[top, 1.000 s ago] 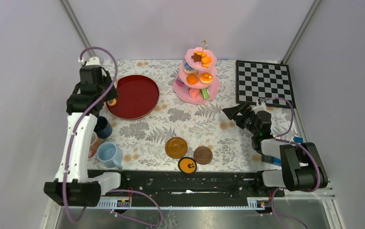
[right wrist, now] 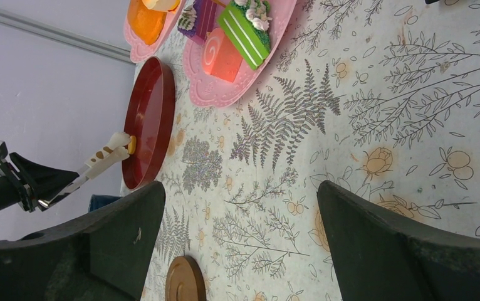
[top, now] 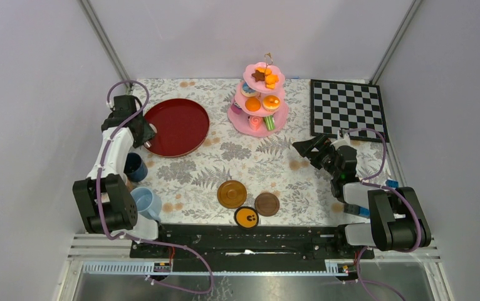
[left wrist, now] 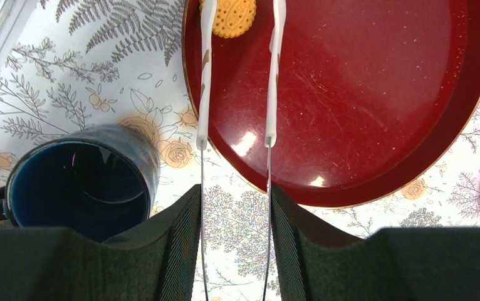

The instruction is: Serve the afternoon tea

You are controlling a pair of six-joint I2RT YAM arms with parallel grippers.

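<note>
My left gripper grips a pair of tongs (left wrist: 271, 119) with white, brown-spotted arms, a finger pressed on each arm's metal strip. The tong arms stand apart over the left edge of the dark red tray (top: 178, 127). Between them, toward their far ends, lies a yellow scalloped biscuit (left wrist: 232, 19); whether they touch it I cannot tell. The tips run out of the left wrist view. My right gripper stands open and empty over the table's right half. A pink three-tier stand (top: 242, 123) with cakes and biscuits stands at the back.
A dark blue mug (left wrist: 78, 179) sits beside the tray, and a light blue mug (top: 145, 202) nearer the front. Several coasters (top: 232, 194) lie front centre. A chequered board (top: 348, 103) is back right. The middle of the table is clear.
Over the last second my left arm has come down to the tray, bringing the tongs around the biscuit. My right arm stays still.
</note>
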